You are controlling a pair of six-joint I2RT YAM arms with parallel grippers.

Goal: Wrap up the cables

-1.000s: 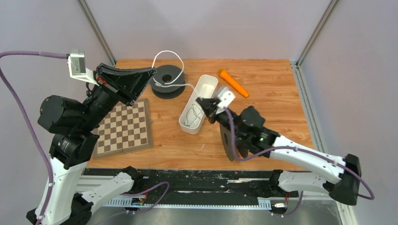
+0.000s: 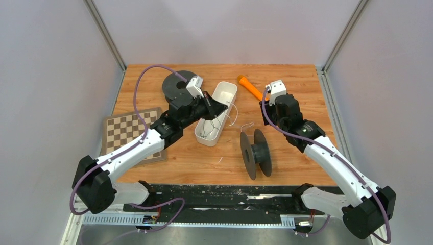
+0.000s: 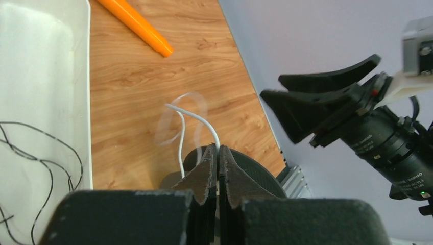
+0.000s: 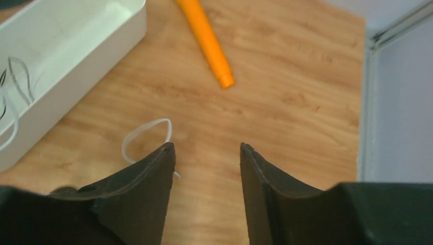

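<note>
A thin white cable [image 2: 236, 113] hangs in a loop from my left gripper [image 2: 225, 107] over the white bin. In the left wrist view the left fingers are closed together, with the white cable [image 3: 198, 117] coming out between their tips. My right gripper stands open over bare wood, its two fingers apart and nothing between them. A length of white cable [image 4: 127, 145] shows left of these fingers, its end passing behind the left one. The grey spool [image 2: 248, 155] stands on its rims near the table's front.
Under my left gripper is the white bin [image 2: 208, 139] with dark wires inside. An orange baton [image 2: 251, 88] lies behind the right gripper. Another grey spool [image 2: 171, 88] and a chessboard [image 2: 122, 133] occupy the left. Bare wood lies at the back right.
My left gripper has swung right and over the bin, taking the white cable along. The right gripper moved up and right.
</note>
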